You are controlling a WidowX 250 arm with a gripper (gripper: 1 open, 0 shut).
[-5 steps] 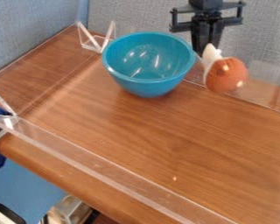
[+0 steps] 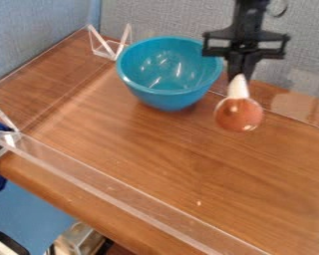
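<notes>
My black gripper [image 2: 239, 75] hangs at the top right, just right of a turquoise bowl [image 2: 169, 70]. Below its fingertips is a white object with a rounded orange end [image 2: 238, 116], hanging from the gripper. The bowl rests on the wooden table and looks empty.
The wooden tabletop [image 2: 162, 174] is clear in the front and middle. Clear plastic barriers [image 2: 107, 45] border it at the back, left and front. Grey padded walls stand behind and at the left.
The gripper and the orange-and-white object were farther back a second ago, the object swung right, and have now come forward and down, the object swinging left. The bowl has not moved.
</notes>
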